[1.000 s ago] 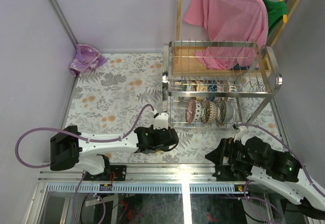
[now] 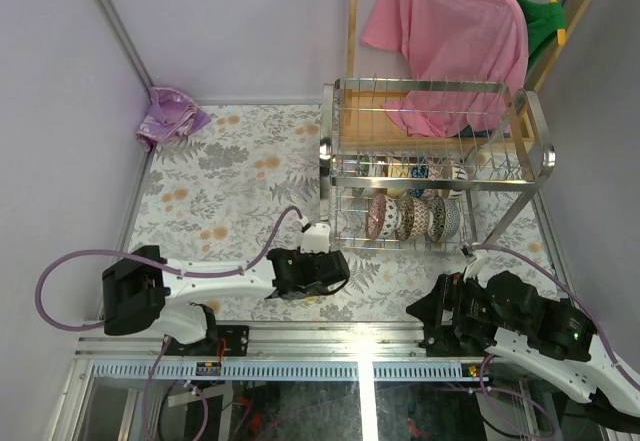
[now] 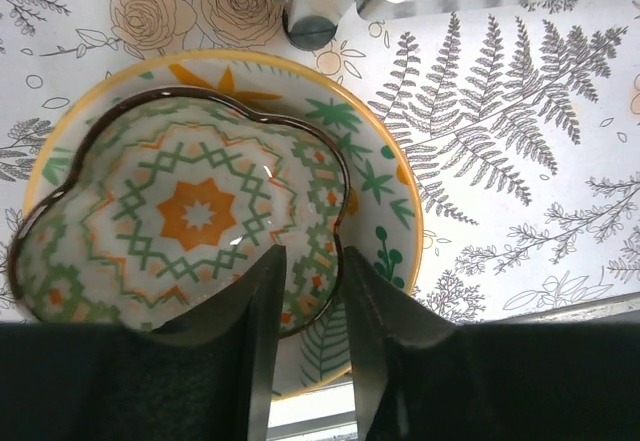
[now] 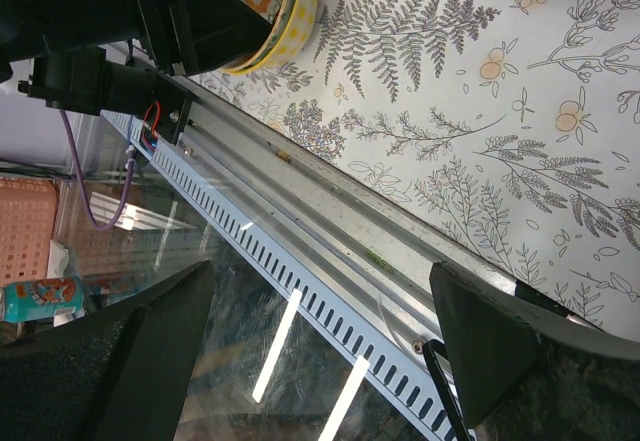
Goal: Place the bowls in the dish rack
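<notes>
A green-and-orange patterned bowl with a wavy rim sits nested in a yellow-rimmed bowl on the table; the stack also shows in the right wrist view. My left gripper is over the stack's near right rim, its fingers part open; whether they touch the rim is unclear. In the top view the left arm mostly hides that stack. Several bowls stand in the lower tier of the metal dish rack. My right gripper stands open and empty at the front right.
A purple cloth lies at the back left. Clothes hang behind the rack. The table's left half is clear. A metal rail runs along the front edge.
The left arm shifted slightly right over the last second. The right arm is nearly still.
</notes>
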